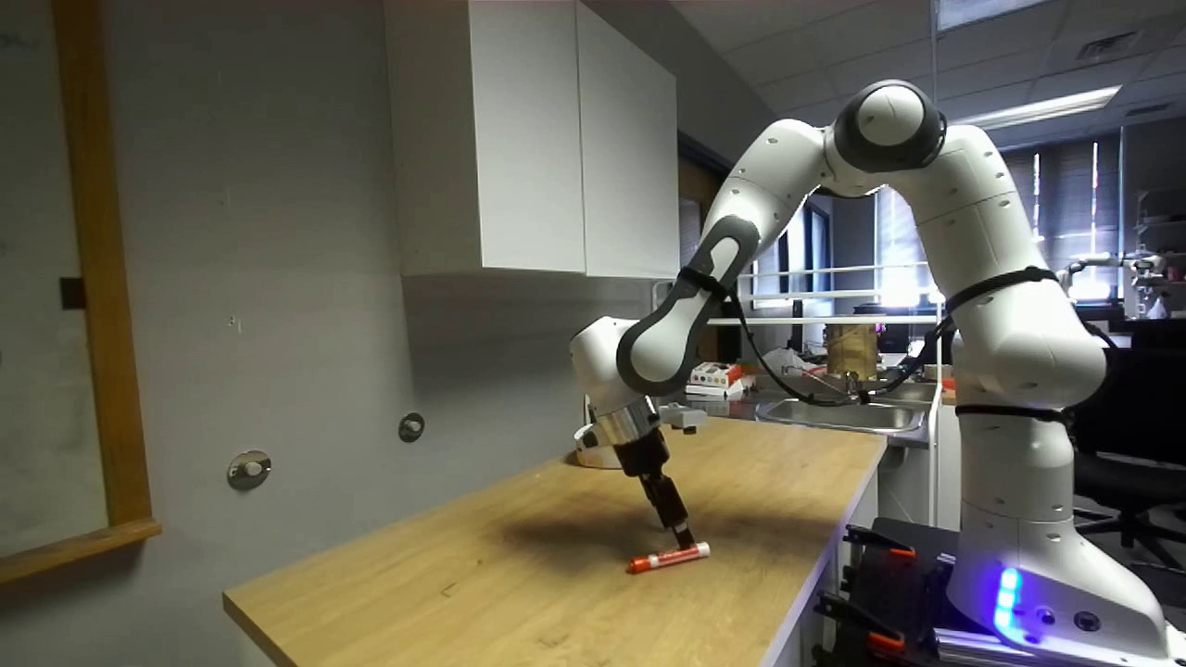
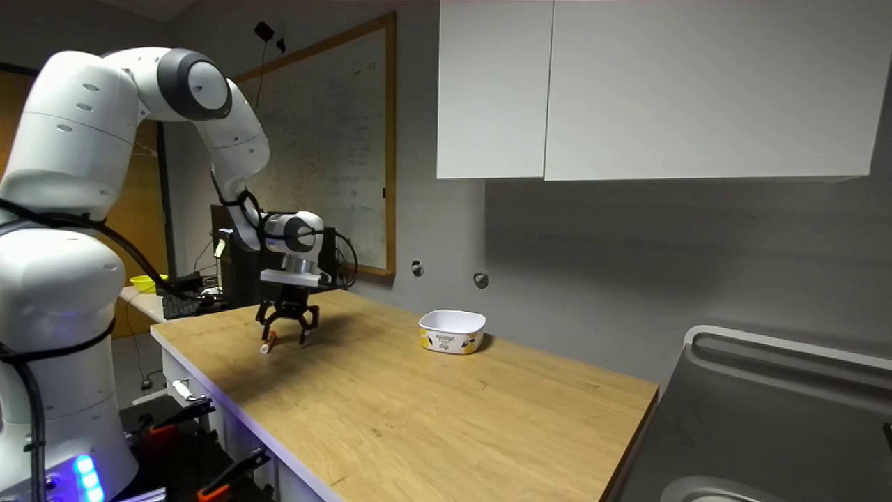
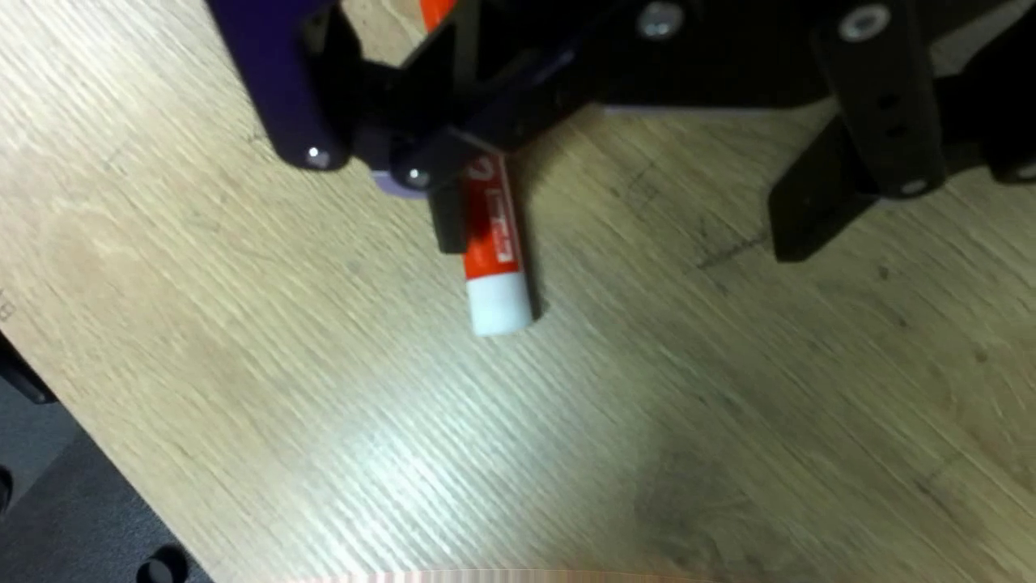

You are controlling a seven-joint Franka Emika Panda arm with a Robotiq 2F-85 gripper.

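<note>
A red marker with a white end [image 3: 500, 303] lies on the wooden counter, seen whole as a marker [image 1: 668, 558] in exterior view 1. My gripper is low over the counter with its fingers wide apart. One black finger [image 3: 448, 219] stands right against or just over the marker's side; whether it touches cannot be made out. The other finger [image 3: 816, 209] is well off to the right, with bare wood between. In exterior view 2 the gripper [image 2: 285, 338] shows its spread fingers, the marker's end [image 2: 268, 343] by the left one.
A white and yellow bowl [image 2: 452, 333] stands on the counter near the wall. White cabinets [image 2: 660, 92] hang above. The counter's front edge [image 2: 242, 414] runs near the arm's base. Much of the counter [image 2: 468, 418] is clear.
</note>
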